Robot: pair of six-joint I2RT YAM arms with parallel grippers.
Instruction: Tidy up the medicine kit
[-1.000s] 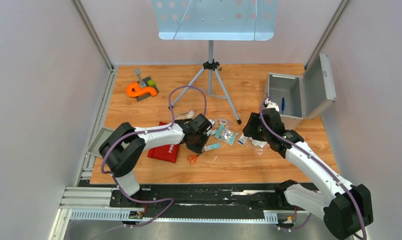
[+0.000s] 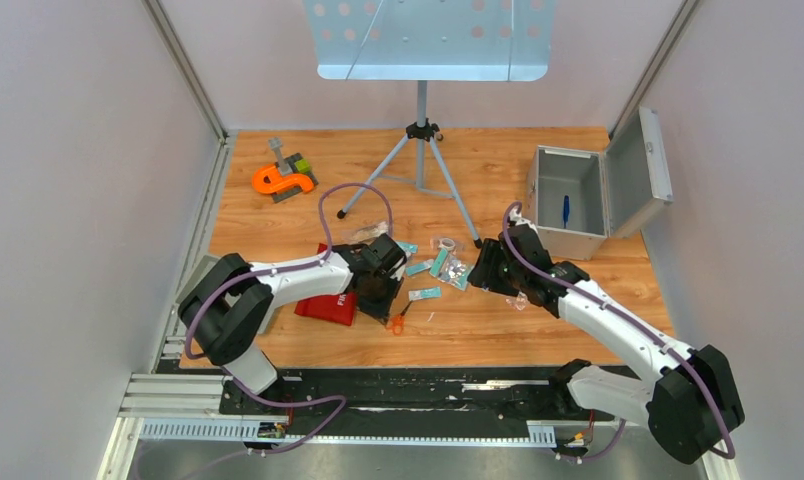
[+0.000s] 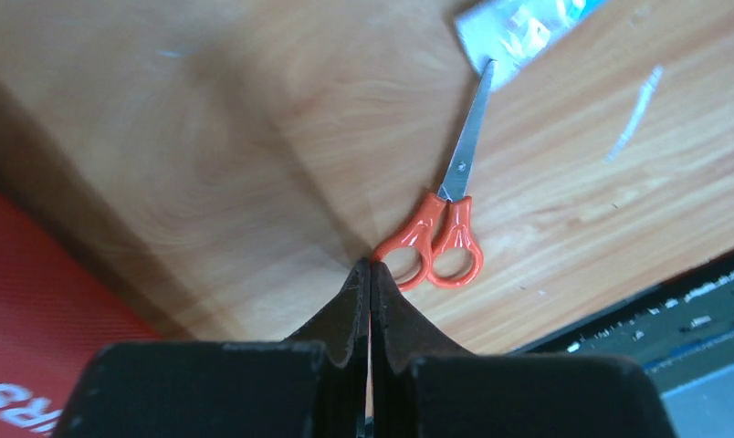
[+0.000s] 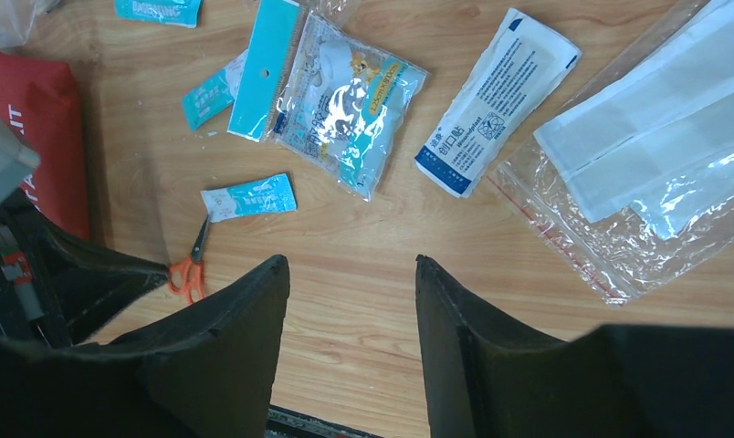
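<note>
Orange-handled scissors (image 3: pixel 452 205) lie flat on the table in the left wrist view, the blade tip touching a small blue packet (image 3: pixel 526 29). My left gripper is shut with nothing between its fingers, its tips right at the edge of one handle loop. The red first aid kit pouch (image 2: pixel 326 308) lies to the left, partly under the left arm. Over the middle right of the table, my right gripper stands open and empty. Below it spread a bagged item (image 4: pixel 345 100), a white-and-blue sachet (image 4: pixel 497 100) and a clear bag of pale blue sheets (image 4: pixel 655 137).
A grey box (image 2: pixel 570 200) with its lid open stands at the back right, a blue pen (image 2: pixel 566 210) inside. A tripod stand (image 2: pixel 423 160) occupies the back middle. An orange tool (image 2: pixel 281 182) sits back left. The table front is clear.
The left gripper has moved from over the scissors to beside a handle loop. The scissors now lie slightly turned and shifted. The right gripper moved a little left and forward, staying open.
</note>
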